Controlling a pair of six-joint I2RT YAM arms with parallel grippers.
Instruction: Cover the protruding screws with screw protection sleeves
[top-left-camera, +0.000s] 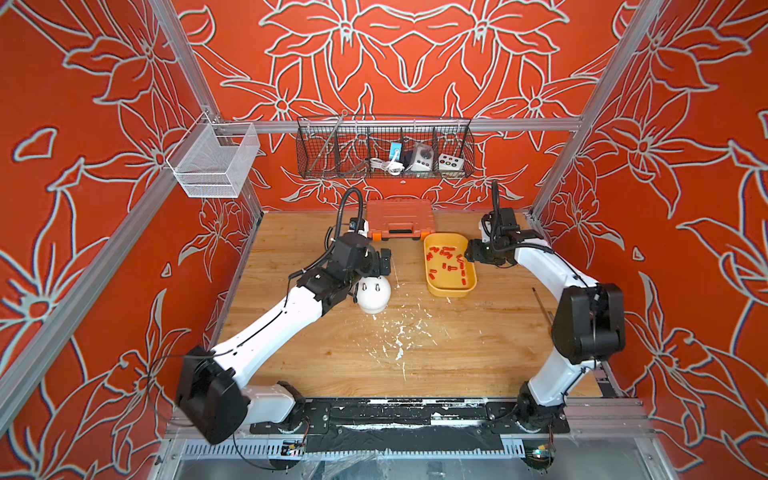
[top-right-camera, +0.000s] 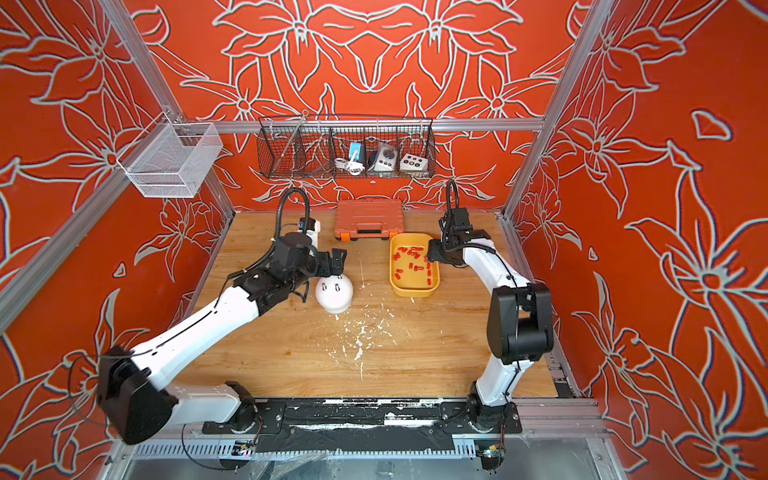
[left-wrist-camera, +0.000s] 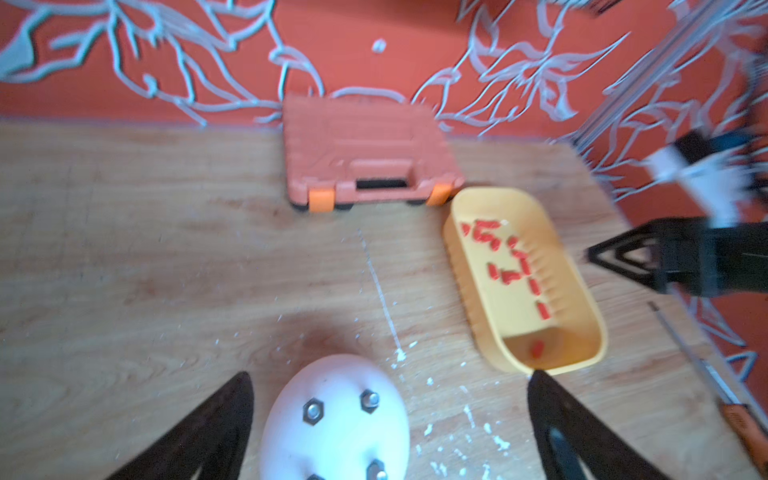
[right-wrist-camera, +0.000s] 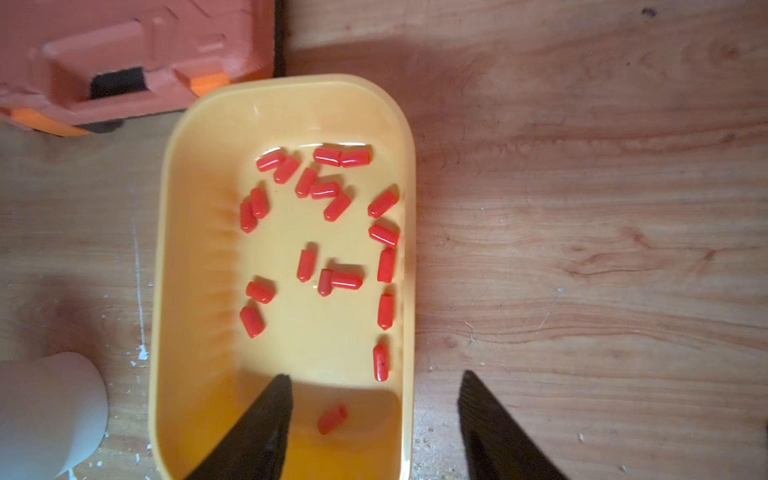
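Note:
A white dome (left-wrist-camera: 336, 432) with protruding screws (left-wrist-camera: 369, 400) stands on the table, bare of red sleeves where visible. Above it, my left gripper is open, fingertips spread either side of the dome in the blurry left wrist view. A yellow tray (right-wrist-camera: 400, 132) holds several loose red sleeves (right-wrist-camera: 305, 264). My right gripper is over the tray's right part, fingers apart, with nothing seen between them.
An orange case (top-left-camera: 400, 216) lies behind the tray. A wire basket (top-left-camera: 384, 148) hangs on the back wall. A long tool (left-wrist-camera: 684, 344) lies at the right. The table's far left is clear.

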